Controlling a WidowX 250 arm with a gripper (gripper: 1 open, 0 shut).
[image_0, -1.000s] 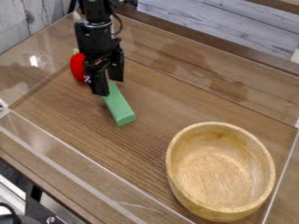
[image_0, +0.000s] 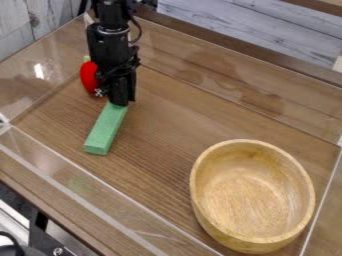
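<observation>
My black gripper (image_0: 118, 95) hangs from the top left over the far end of a green block (image_0: 104, 132), which lies elongated on the wooden table. The fingertips are at that end; whether they grip it I cannot tell. A red object (image_0: 88, 78) sits just left of the gripper, partly hidden by it, with something small and yellowish behind.
A large tan bowl (image_0: 251, 195) stands at the lower right of the table (image_0: 201, 100). The middle and upper right of the table are clear.
The green block has swung round, its near end now lower left instead of lower right. My gripper has turned.
</observation>
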